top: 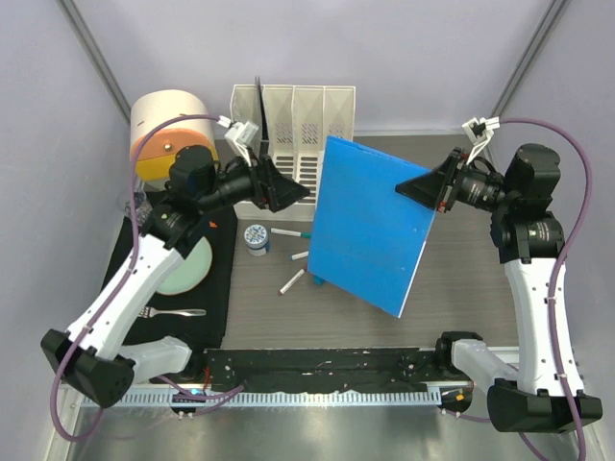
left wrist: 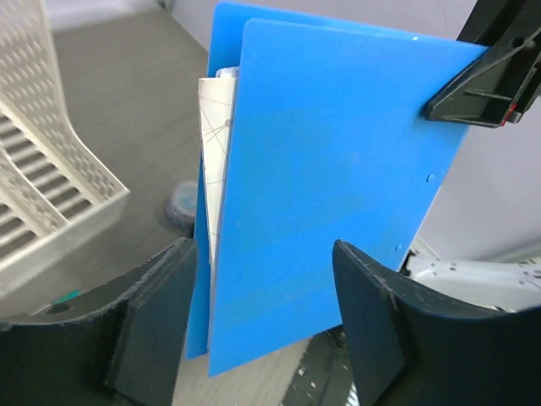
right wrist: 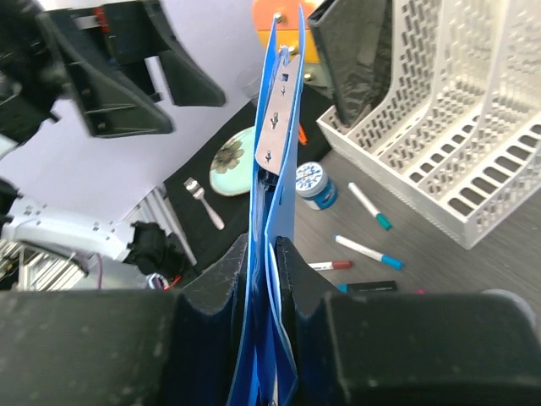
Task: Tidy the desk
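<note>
A blue folder (top: 370, 226) with papers inside hangs tilted above the desk's middle, and my right gripper (top: 418, 193) is shut on its upper right edge. In the right wrist view the folder (right wrist: 275, 169) stands edge-on between the fingers. To its left, clear of it, my left gripper (top: 293, 194) is open with nothing between its fingers; the left wrist view shows the folder's free edge (left wrist: 221, 211) beyond the fingertips. Behind stands a white slotted file rack (top: 322, 110) with a dark thin item (right wrist: 351, 55) in its left part. Several markers (top: 292, 281) lie on the desk.
At the left, a plate (top: 188, 269) and fork (top: 173, 312) rest on a black mat (top: 159, 329). A round-topped drawer box (top: 169, 120) stands behind them. A blue-labelled jar (top: 257, 239) sits near the rack. The desk's right side (top: 461, 279) is bare.
</note>
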